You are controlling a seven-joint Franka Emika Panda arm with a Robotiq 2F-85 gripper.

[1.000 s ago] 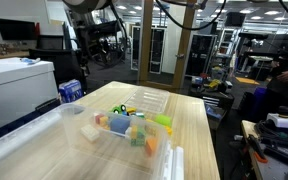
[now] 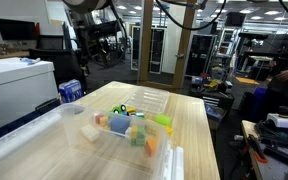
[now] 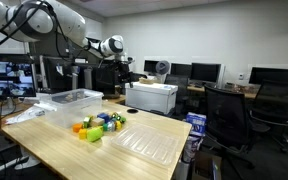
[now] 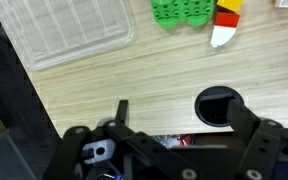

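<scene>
My gripper stands open over the table, with only bare wood and a black round object [image 4: 218, 105] showing between and near its fingers. In exterior view 1 the gripper [image 2: 99, 40] hangs high above the far end of the table; in exterior view 2 it [image 3: 121, 75] is above the table's back edge. Ahead of it in the wrist view lie a green block piece [image 4: 182, 10] and a red, yellow and white piece [image 4: 224, 25]. Several coloured blocks [image 3: 101, 127] lie in a group on the table.
A clear bin [image 2: 69, 125] stands empty at the near end in exterior view 1. A flat pale tray [image 3: 149, 143] rests on the table. A blue box [image 3: 194, 135] stands at the table's edge. Bare wood lies around the blocks.
</scene>
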